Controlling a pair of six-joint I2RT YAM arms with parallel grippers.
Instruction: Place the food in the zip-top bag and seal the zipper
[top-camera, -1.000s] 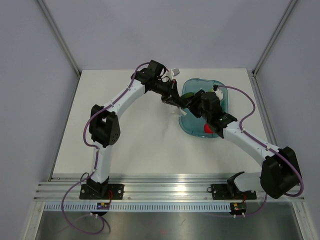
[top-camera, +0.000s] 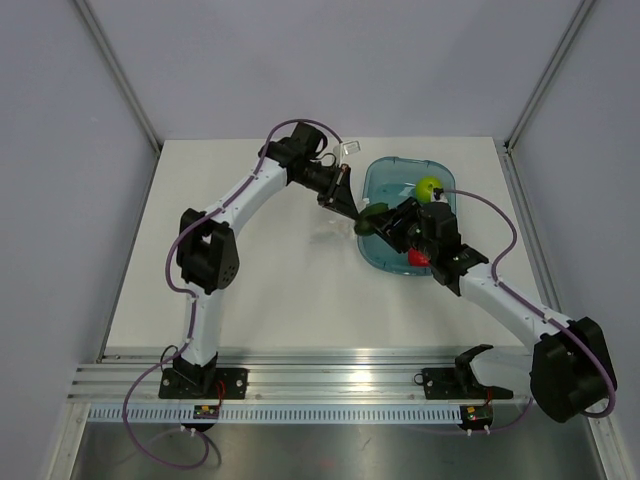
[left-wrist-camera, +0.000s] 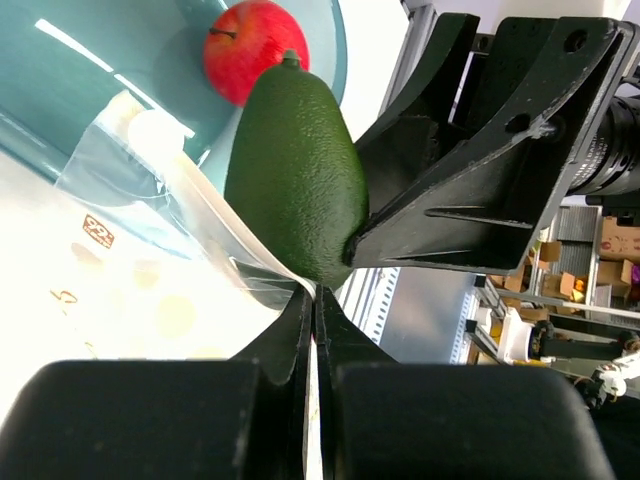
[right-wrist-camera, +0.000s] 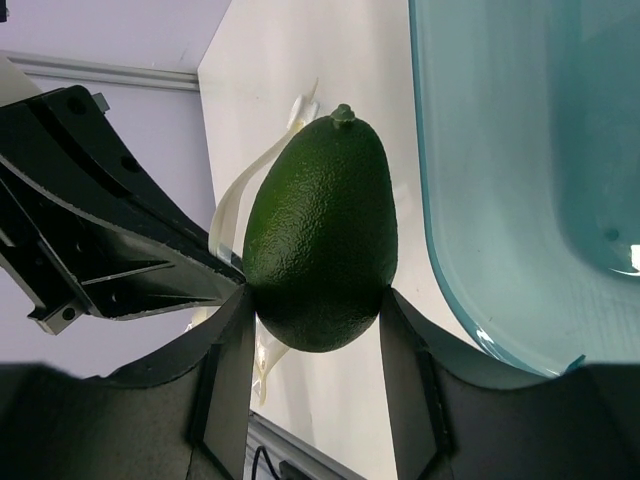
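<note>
A dark green avocado is gripped between the fingertips of my right gripper, its stem end pointing away. In the left wrist view the avocado stands right beside the bag's raised edge, overlapping it in view; whether any of it is inside I cannot tell. My left gripper is shut on the rim of the clear zip top bag, whose printed body spreads to the left. Under the two arms, the top view leaves most of the bag hidden.
The teal bin stands at the right of the white table, holding a green apple and a red apple. Both grippers sit close together by the bin's left side. The table's left and front are clear.
The right gripper has shifted slightly down toward the front with the avocado, which shows larger now beside the left gripper. The left arm moved only slightly.
</note>
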